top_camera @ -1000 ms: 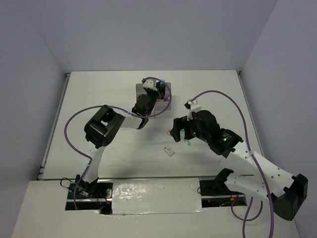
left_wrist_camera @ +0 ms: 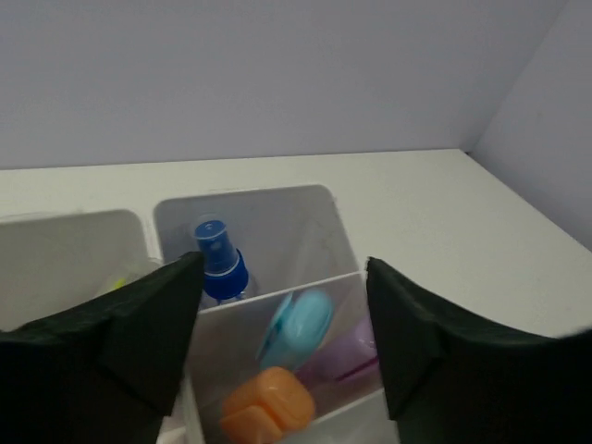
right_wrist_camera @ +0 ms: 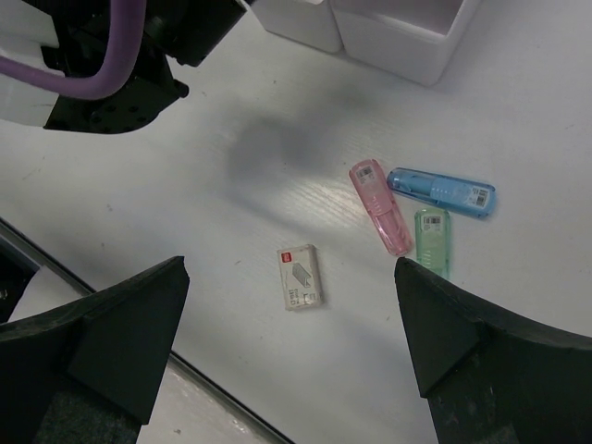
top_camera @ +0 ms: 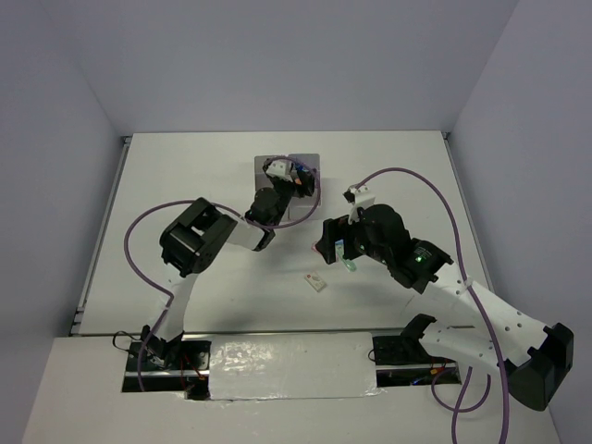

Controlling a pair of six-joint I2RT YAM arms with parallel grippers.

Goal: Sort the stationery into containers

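Note:
My left gripper hangs over the container (left_wrist_camera: 254,203), open with nothing seen between its fingers; below it a blue bottle (left_wrist_camera: 222,264), a cyan item (left_wrist_camera: 301,328), an orange item (left_wrist_camera: 264,407) and a purple item (left_wrist_camera: 342,356) sit in compartments. On the table beneath my open right gripper lie a pink item (right_wrist_camera: 379,208), a blue item (right_wrist_camera: 442,192), a green item (right_wrist_camera: 433,240) and a white eraser-like block (right_wrist_camera: 299,277).
The table (top_camera: 176,157) is clear at the back left and right. A metal rail (right_wrist_camera: 213,393) runs along the front edge.
My left gripper has moved slightly towards the front of the container, uncovering more of its back compartments in the top view. The right arm has hardly moved.

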